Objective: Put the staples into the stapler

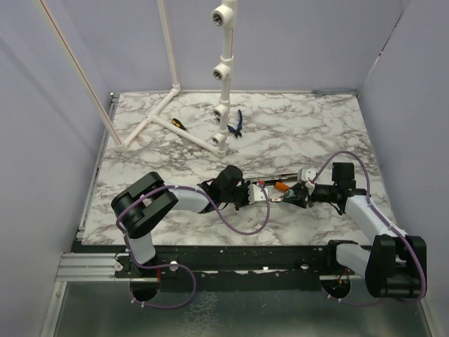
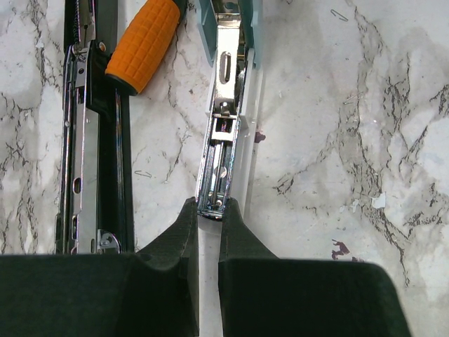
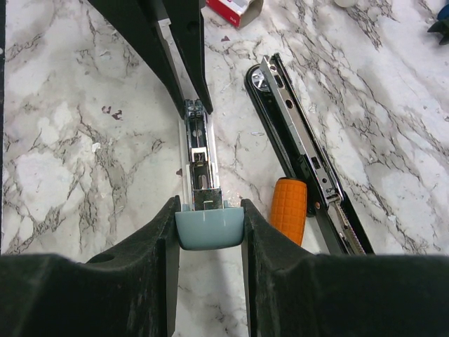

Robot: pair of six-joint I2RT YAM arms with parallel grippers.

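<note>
A slim stapler with a silver metal magazine (image 2: 223,137) and a pale blue-grey body lies between my grippers. My left gripper is shut on the front end of the magazine. At the opposite end, my right gripper is shut on the blue-grey end piece (image 3: 209,228). The magazine's top faces up in both wrist views; whether a staple strip lies inside cannot be told. A red and white small box (image 3: 237,10), perhaps for staples, lies past the left gripper.
Beside the stapler lies a long black and metal stapler (image 2: 88,147), with an orange-handled tool (image 2: 145,43) close to it. Loose staples (image 2: 142,173) are scattered on the marble top. Blue pliers (image 1: 236,125) and a white pipe frame (image 1: 186,133) stand farther back.
</note>
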